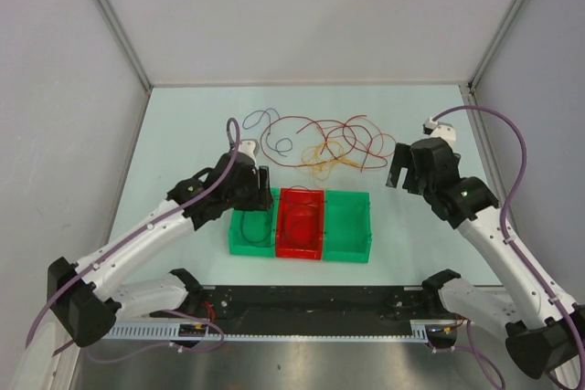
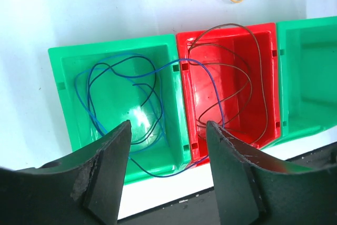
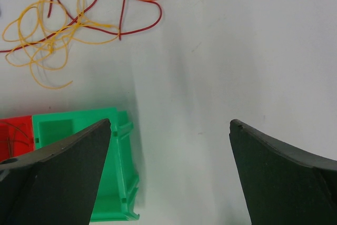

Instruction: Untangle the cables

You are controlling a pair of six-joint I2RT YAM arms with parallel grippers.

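In the left wrist view, the blue cable (image 2: pixel 215 86) lies coiled mostly in the left green bin (image 2: pixel 113 48). One loop of it crosses the divider over the red bin (image 2: pixel 181 40) and comes back across the front edge. My left gripper hovers above the bins, its fingers wide apart; the blue loop runs behind its right finger, not gripped. Inside the red bin is a brownish cable (image 2: pixel 261 77). Open and empty, my right gripper hangs over bare table to the right of the bins. Yellow cable (image 3: pixel 66 30) and dark red cable (image 3: pixel 152 25) lie tangled on the table.
The right green bin (image 1: pixel 347 226) looks empty. Behind the bins, another thin blue cable (image 1: pixel 277 117) lies at the left of the red and yellow tangle. White table (image 1: pixel 192 121) is clear on both sides.
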